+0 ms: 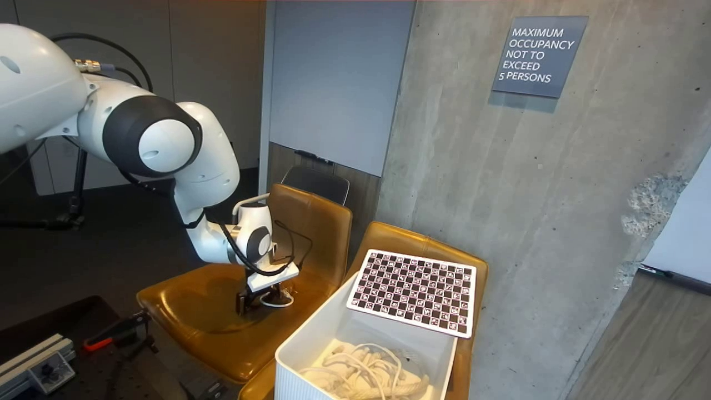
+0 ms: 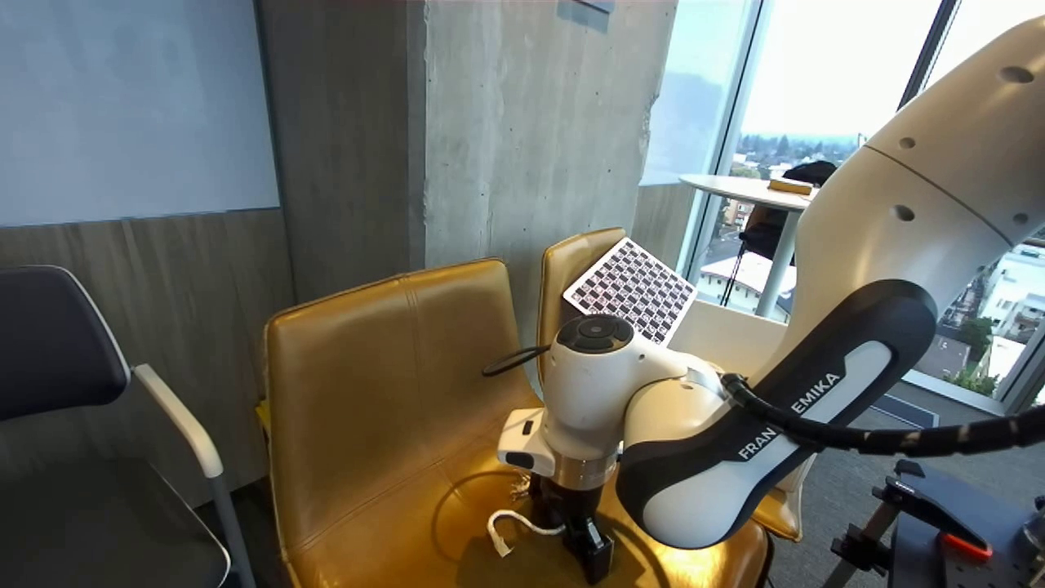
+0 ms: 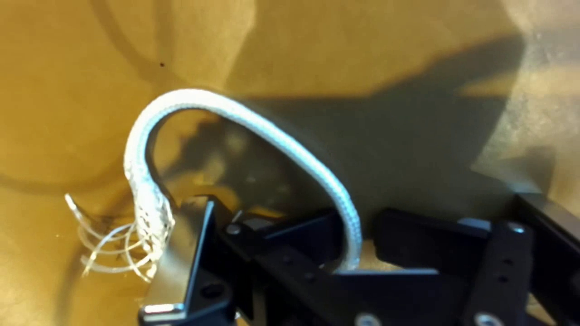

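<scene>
A short white braided rope (image 3: pixel 282 138) with a frayed end lies curved on the tan leather chair seat (image 3: pixel 49 130). It shows as a small white loop in exterior view 1 (image 1: pixel 278 304) and exterior view 2 (image 2: pixel 529 519). Low over the seat, my gripper points down with its fingers part open. One stretch of the rope passes into the gap between the black fingers, close to the left one. The rope's far end is hidden under the gripper.
On the neighbouring chair stands a white bin (image 1: pixel 310 363) holding several pale ropes (image 1: pixel 363 370). A checkered board (image 1: pixel 413 291) leans across the bin's back edge. The chair backrest (image 2: pixel 392 382) rises close beside the arm.
</scene>
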